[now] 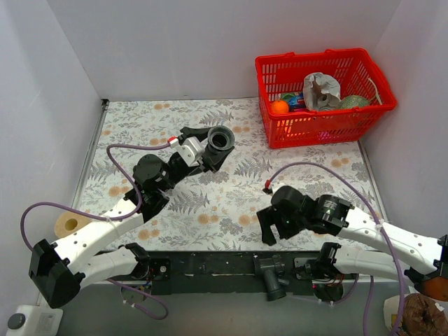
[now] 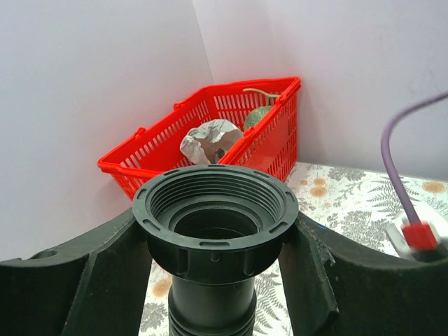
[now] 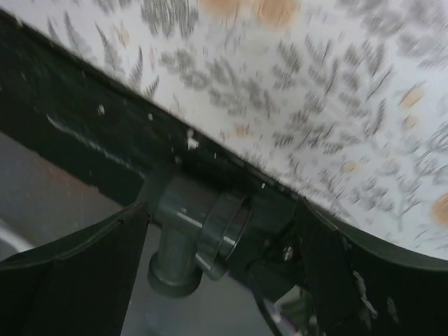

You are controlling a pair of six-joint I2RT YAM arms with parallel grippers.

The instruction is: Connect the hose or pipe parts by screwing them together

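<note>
A dark hose fitting (image 1: 220, 140) is held upright in my left gripper (image 1: 208, 147), which is shut on it near the centre of the table. In the left wrist view its threaded open collar (image 2: 215, 210) faces up between the fingers. A second dark elbow fitting (image 1: 270, 278) lies low at the table's near edge, also seen below the fingers in the right wrist view (image 3: 183, 210). My right gripper (image 1: 273, 222) hangs open above that edge, with nothing held between its fingers; the elbow piece is beyond them.
A red basket (image 1: 283, 140) with an orange, a melon and packets stands at the back right. A tan roll (image 1: 70, 222) sits at the left edge. The patterned table (image 1: 140, 119) is mostly clear. Walls bound the sides and back.
</note>
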